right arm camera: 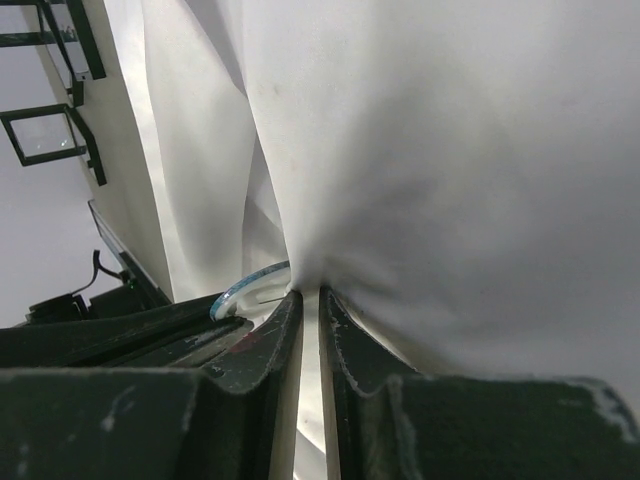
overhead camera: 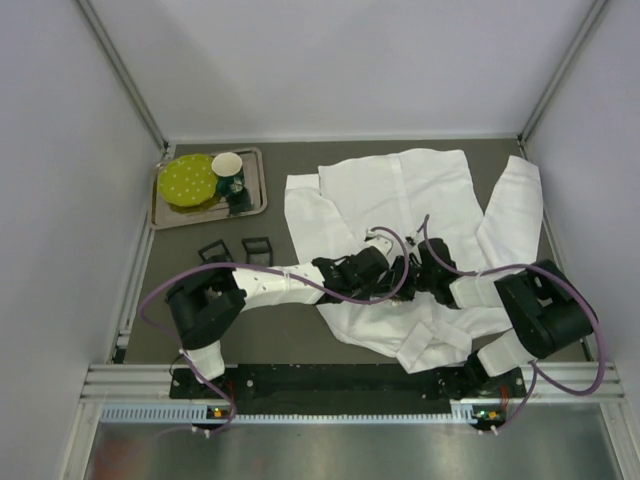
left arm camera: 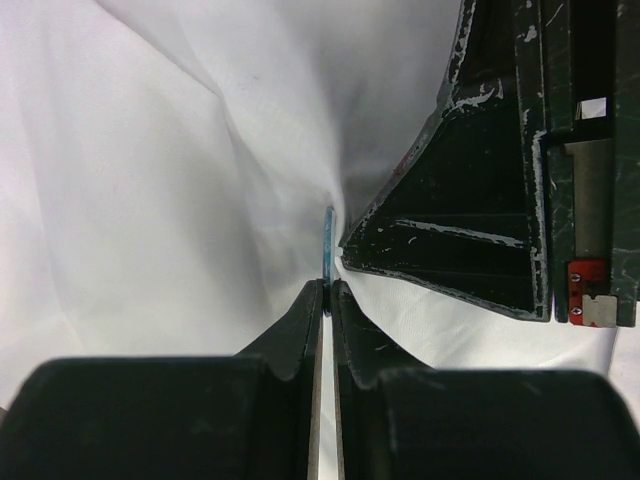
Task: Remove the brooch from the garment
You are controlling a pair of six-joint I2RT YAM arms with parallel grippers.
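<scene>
The brooch [left arm camera: 328,250] appears edge-on as a thin blue strip in the left wrist view. My left gripper is shut on it. From the right wrist view, the brooch [right arm camera: 250,285] shows a curved blue rim beside a thin pin-like line, with the left fingers [right arm camera: 165,318] at its outer end. My right gripper is at the brooch's inner end, its fingertips slightly apart. White garment cloth [right arm camera: 400,150] lies against these tips and puckers there; whether any is pinched is unclear. Both grippers meet over the garment [overhead camera: 400,190] in the top view.
At the back left stands a tray [overhead camera: 262,190] holding a yellow-green dotted plate [overhead camera: 187,180] and a dark green cup [overhead camera: 230,178]. Two black frame-like holders [overhead camera: 257,250] sit left of the garment. Bare table lies front left. The two arms are very close together.
</scene>
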